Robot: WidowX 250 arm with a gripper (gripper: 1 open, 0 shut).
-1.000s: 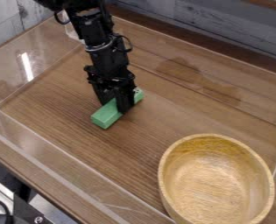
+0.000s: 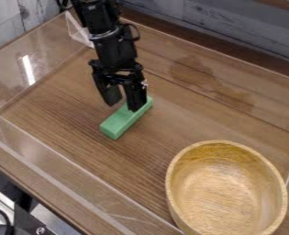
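A green rectangular block (image 2: pixel 125 122) lies diagonally on the wooden table, just below the black gripper (image 2: pixel 119 90). The gripper hangs at the upper middle of the camera view, above the block's upper end, with its black fingers pointing down. Whether anything is between the fingers is hard to make out; the block appears to rest on the table.
A round, light-brown wooden bowl (image 2: pixel 227 190) stands at the lower right. The wooden table (image 2: pixel 61 147) is otherwise clear around the block. A black cable lies at the bottom left edge.
The gripper has risen away from the green block, which now shows more of its surface. The block lies in about the same place.
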